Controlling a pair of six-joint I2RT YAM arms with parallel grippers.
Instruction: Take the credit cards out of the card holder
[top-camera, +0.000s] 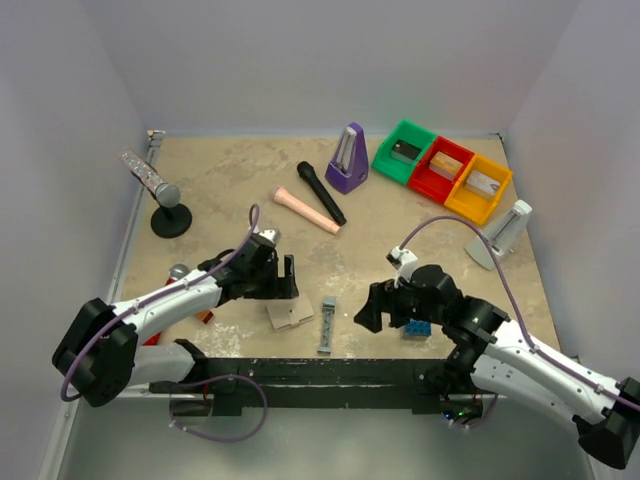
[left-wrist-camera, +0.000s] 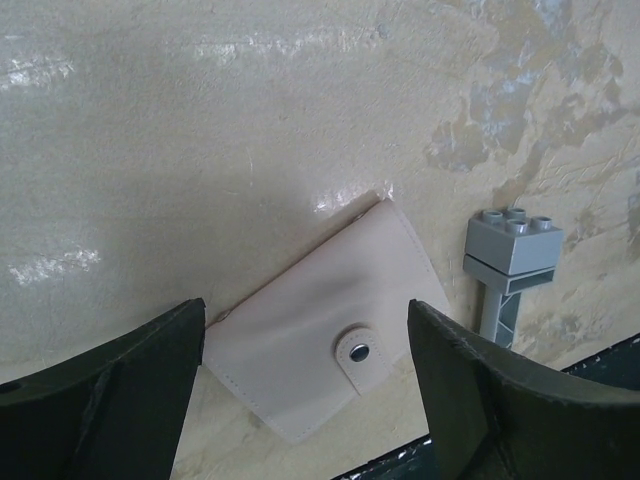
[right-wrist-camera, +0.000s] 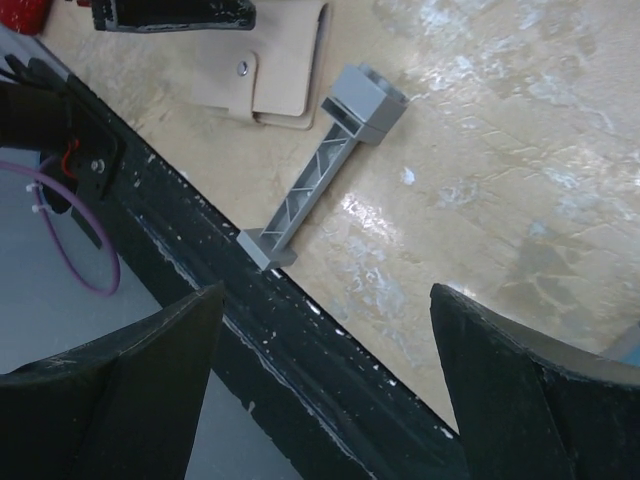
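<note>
The pale pink-beige card holder (top-camera: 284, 315) lies closed, snap flap fastened, near the front middle of the table; no cards show. My left gripper (top-camera: 286, 274) hangs just above it, open; in the left wrist view the holder (left-wrist-camera: 289, 336) lies between and beyond the fingertips. My right gripper (top-camera: 371, 308) is open, nothing between its fingers, to the right of a grey connector piece (top-camera: 326, 329). In the right wrist view the holder (right-wrist-camera: 287, 65) is at the upper left, partly behind a black part of the left gripper.
Two microphones (top-camera: 320, 191), a purple metronome (top-camera: 343, 172), coloured bins (top-camera: 435, 181) and a white device (top-camera: 499, 236) occupy the back. A stand (top-camera: 170, 220) is at left, a blue piece (top-camera: 416, 329) at front right. The table's centre is clear.
</note>
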